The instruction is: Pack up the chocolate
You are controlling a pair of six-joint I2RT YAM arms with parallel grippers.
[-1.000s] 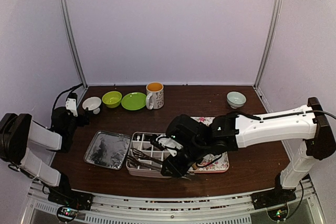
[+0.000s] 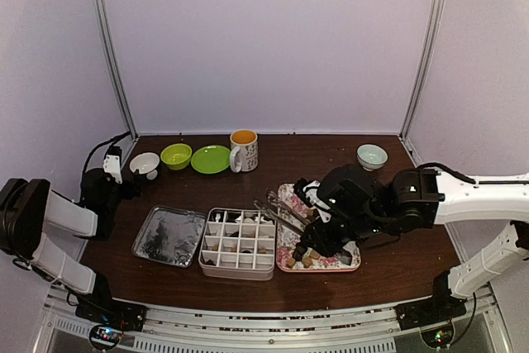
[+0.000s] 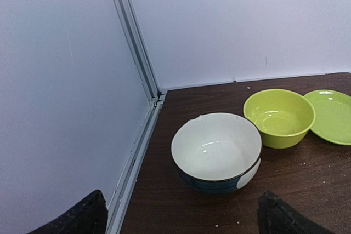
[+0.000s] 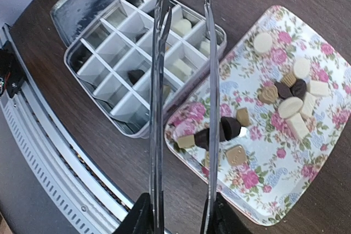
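A compartmented box (image 2: 237, 269) holds chocolates in some cells. Right of it, a floral tray (image 4: 299, 179) carries several white, brown and tan chocolates. My right gripper (image 2: 318, 233) is shut on metal tongs (image 4: 212, 108), whose arms hang apart over the box's right side and the tray; I see nothing between their tips. My left gripper (image 2: 132, 179) stands open at the left edge, with fingers framing a white bowl (image 3: 216, 146) in the left wrist view and nothing held.
A metal lid (image 2: 169, 237) lies left of the box. A green bowl (image 2: 176, 156), green plate (image 2: 211, 159) and mug (image 2: 247, 155) stand behind; a small bowl (image 2: 372, 156) is at back right. The middle back is clear.
My right gripper has moved right and up in the top view, carrying the tongs from over the box toward the floral tray. The left arm is unchanged.
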